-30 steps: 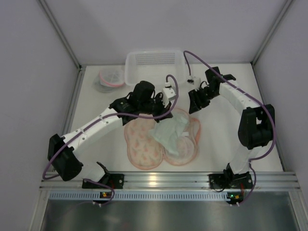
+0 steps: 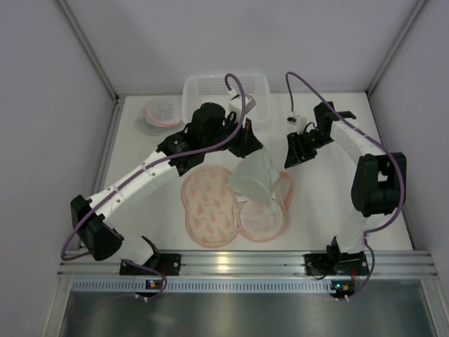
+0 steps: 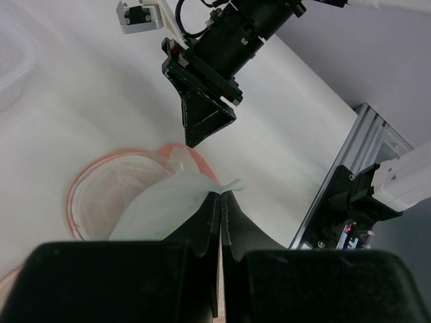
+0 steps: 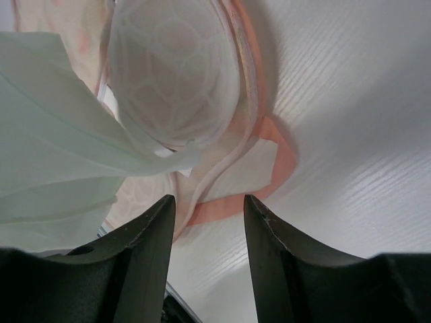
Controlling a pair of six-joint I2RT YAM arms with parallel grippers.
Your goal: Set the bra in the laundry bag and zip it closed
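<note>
My left gripper (image 2: pixel 261 146) is shut on a pale green cloth (image 2: pixel 253 175), which hangs from its fingertips. In the left wrist view, the cloth's pinched corner rises to the tips of the closed fingers (image 3: pixel 209 214). Under it lies a peach-edged garment with round cups, seemingly the bra (image 2: pixel 263 223), flat on the table and partly covered. My right gripper stands open with nothing between its fingers, above the bra's strap end, the hanging cloth to its left. What seems to be the laundry bag, white mesh with a pink band (image 2: pixel 163 112), lies at the back left.
An empty white basket (image 2: pixel 226 84) stands at the back centre. Beside the bra on the left lies a peach, pink-dotted piece (image 2: pixel 209 210); whether they are joined I cannot tell. The table's right side (image 2: pixel 330 203) is bare. A metal rail (image 2: pixel 231 260) runs along the front.
The left gripper has risen and shifted slightly towards the back right, lifting the green cloth off the bra. The right gripper has moved a little right.
</note>
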